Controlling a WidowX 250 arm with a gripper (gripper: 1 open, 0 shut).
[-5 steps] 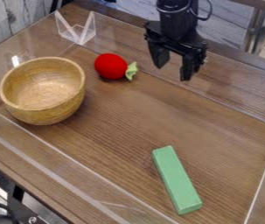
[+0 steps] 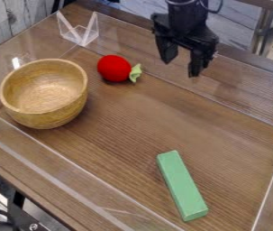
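Observation:
My dark gripper (image 2: 185, 50) hangs over the back middle of the wooden table (image 2: 139, 135), its two finger parts pointing down; whether it is open or shut is hard to make out. A red round object (image 2: 115, 67) with a small green part, like a strawberry or tomato, lies to its left. A wooden bowl (image 2: 42, 97) sits at the left, and a long light green block (image 2: 181, 184) lies at the front right.
A clear plastic object (image 2: 79, 29) stands at the back left. The middle and back right of the table are bare.
The gripper has shifted slightly upward in the view and changed its angle a little. The objects on the table have not moved.

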